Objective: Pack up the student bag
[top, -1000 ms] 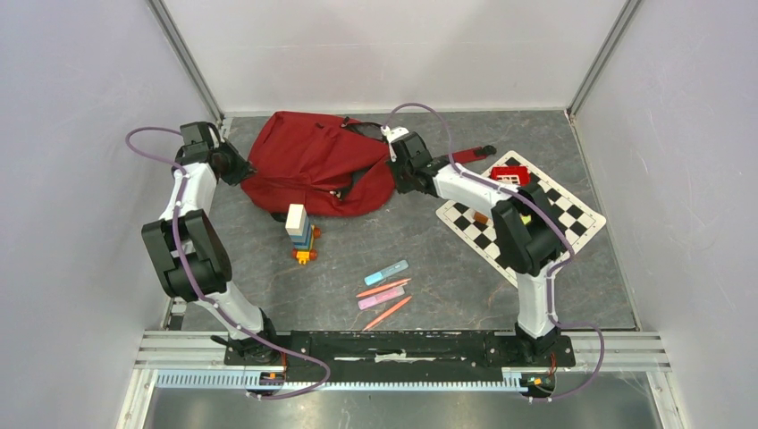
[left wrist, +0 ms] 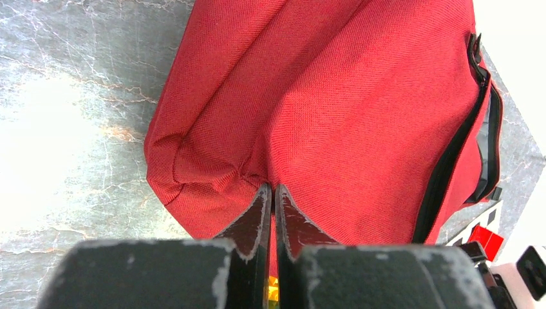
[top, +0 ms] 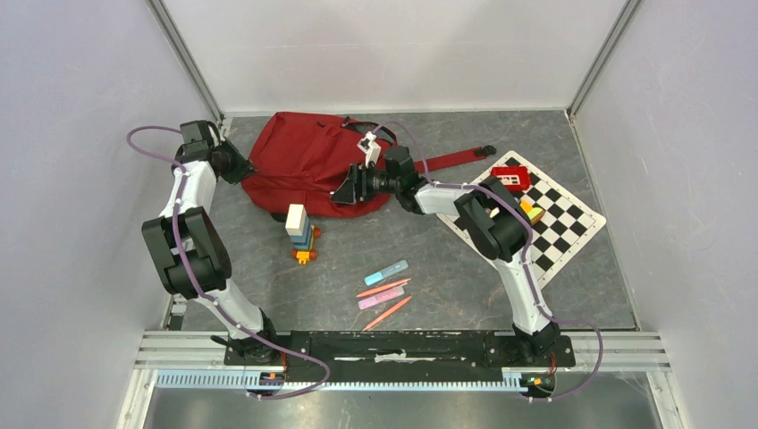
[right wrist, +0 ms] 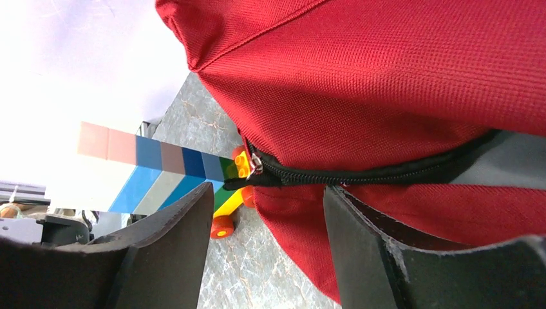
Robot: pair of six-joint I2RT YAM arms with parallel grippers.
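A red bag lies at the back left of the table, partly open along a black zipper. My left gripper is shut at the bag's left side, with red fabric puckered at its fingertips; it appears to pinch a fold. At the bag's front, my right gripper stands open. Between its fingers, as the right wrist view shows, are the zipper's black tab and the metal zipper pull. Whether either finger touches the tab cannot be told.
Just in front of the bag stands a tall block toy on orange wheels. Pens and markers lie at the front centre. On the right, a checkered board carries a red item and a yellow piece.
My right gripper has moved left from the bag's right end to the zipper tab, its fingers now apart. The left arm has stayed in place.
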